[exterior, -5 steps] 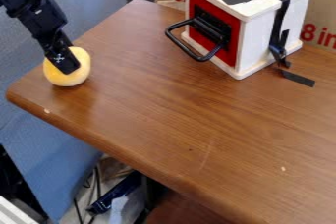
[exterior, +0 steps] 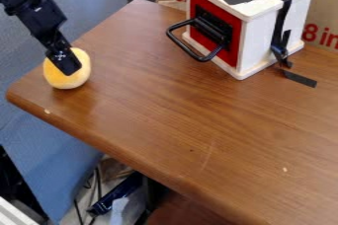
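At the table's left edge sits a pale yellow ball (exterior: 71,76). My black gripper (exterior: 63,61) comes down from the upper left with its fingers over the upper left of the ball, touching or very close to it; whether they are shut on it is unclear.
A white box (exterior: 266,32) with a red front, black handle and black straps stands at the back right, cardboard behind it. The wooden table (exterior: 199,140) is clear in the middle and front. Its left edge drops off beside the ball, near blue fabric.
The gripper has shifted very slightly at the ball; otherwise nothing visibly differs.
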